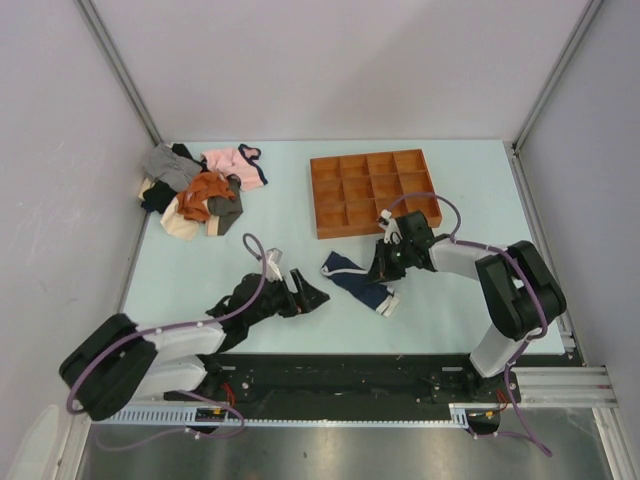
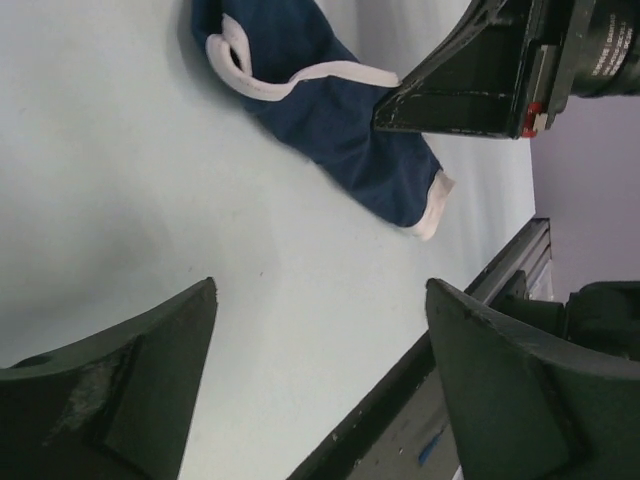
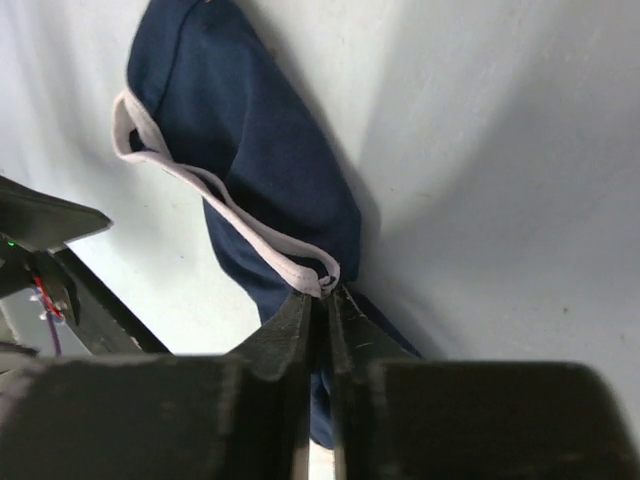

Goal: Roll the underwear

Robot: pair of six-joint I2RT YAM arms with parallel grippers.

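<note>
The navy underwear [image 1: 362,284] lies folded into a narrow strip on the table, slanting from upper left to lower right. Its pale waistband [image 3: 250,225] runs along it toward my right gripper, which is shut on the waistband edge. In the left wrist view, navy cloth [image 2: 330,110] stretches out below the right gripper's dark fingers [image 2: 450,85]. To the left of the cloth, my left gripper [image 1: 312,288] hovers apart from it. Its fingers [image 2: 150,370] stand apart, with only bare table between them.
An empty brown compartment box [image 1: 327,192] stands just behind the underwear. Rumpled clothes, including an orange piece [image 1: 203,195] and a pink one [image 1: 232,163], are heaped at the back left. The table's left middle and right side are clear.
</note>
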